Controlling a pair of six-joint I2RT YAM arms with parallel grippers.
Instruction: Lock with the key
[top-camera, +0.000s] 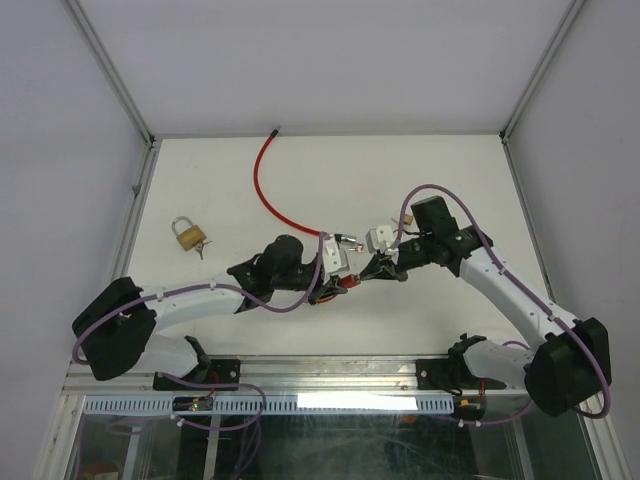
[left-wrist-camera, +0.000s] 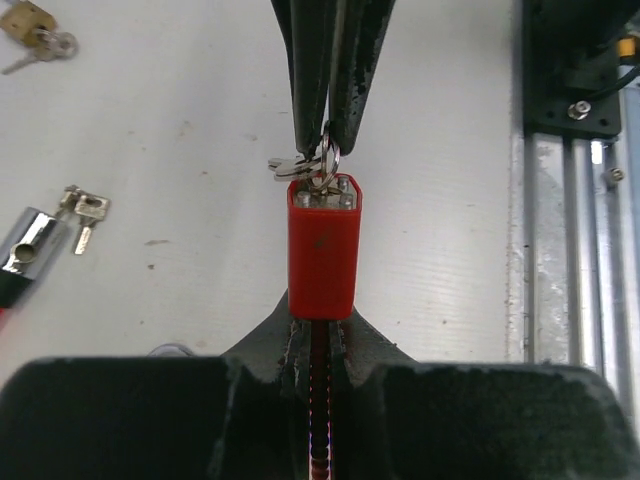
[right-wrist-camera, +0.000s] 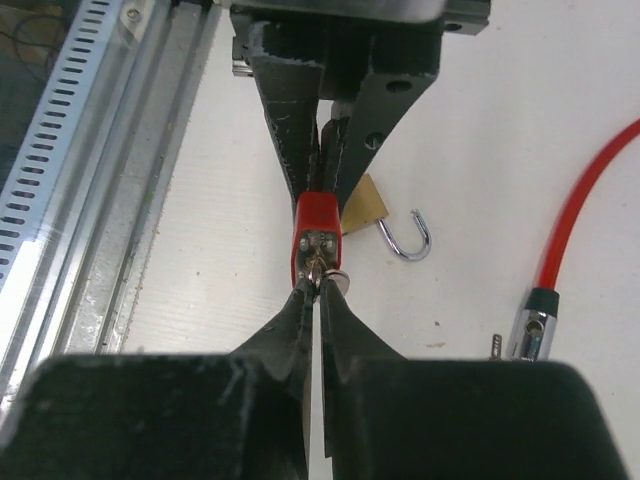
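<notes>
A red padlock body (left-wrist-camera: 322, 255) with pins on its end is gripped by my left gripper (top-camera: 332, 290), shut on it. Keys on a ring (left-wrist-camera: 298, 168) sit at that end; whether one is inserted cannot be told. My right gripper is shut at the keys, its tips meeting the padlock's end; how much lies between them is hidden.
A brass padlock with keys (top-camera: 190, 235) lies at the left. A red cable (top-camera: 275, 205) with a metal lock head (right-wrist-camera: 532, 327) runs across the middle. An open brass padlock (right-wrist-camera: 363, 203) lies beneath the grippers. Loose keys (left-wrist-camera: 87, 217) lie nearby.
</notes>
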